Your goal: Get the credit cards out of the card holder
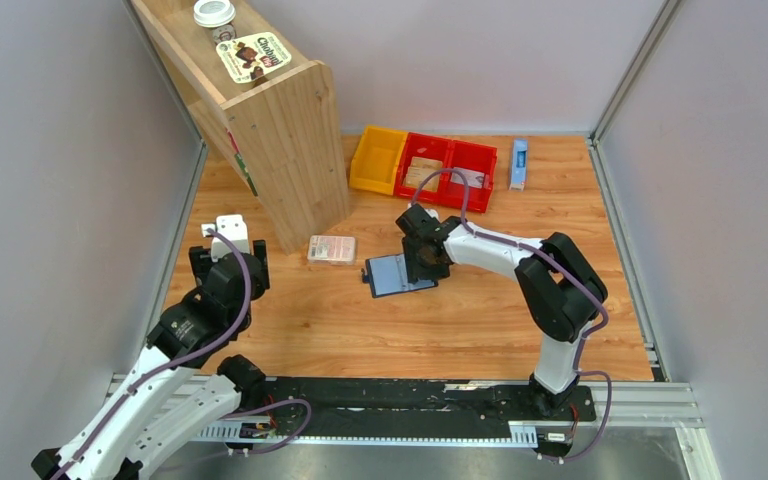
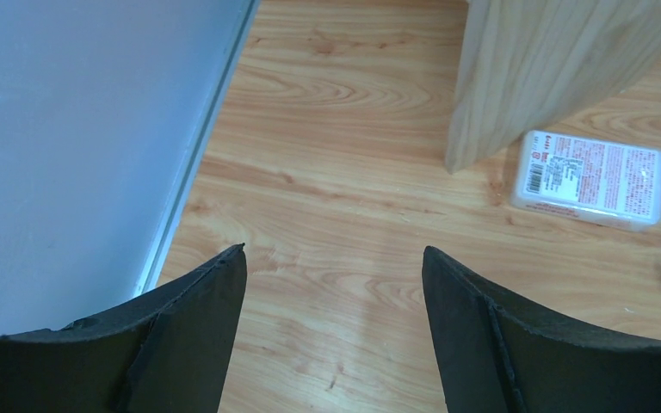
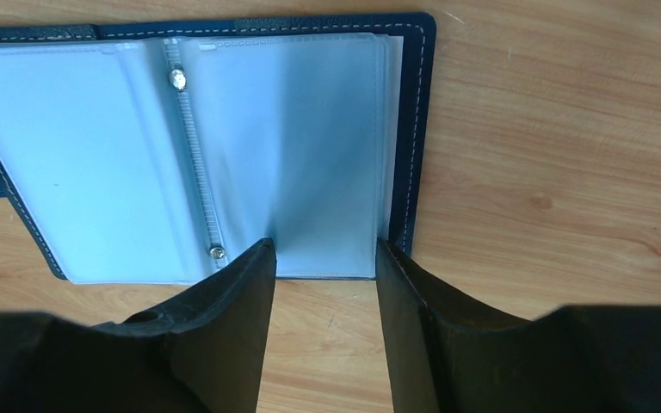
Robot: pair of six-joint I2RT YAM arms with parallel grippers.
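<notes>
The card holder [image 1: 385,275] lies open flat on the table, showing clear bluish sleeves [image 3: 77,155] and a dark stitched cover. My right gripper is down over the right-hand page, part open, its tips at that page's near edge; whether they touch it I cannot tell. My left gripper stands open with nothing between its fingers, over bare table at the left side. The card holder only just enters the left wrist view at its right edge.
A clear labelled box [image 2: 587,179] lies between the wooden cabinet [image 1: 285,150] and the holder. Yellow [image 1: 375,160] and red [image 1: 480,155] bins and a blue carton [image 1: 519,165] stand at the back. The table's front is clear.
</notes>
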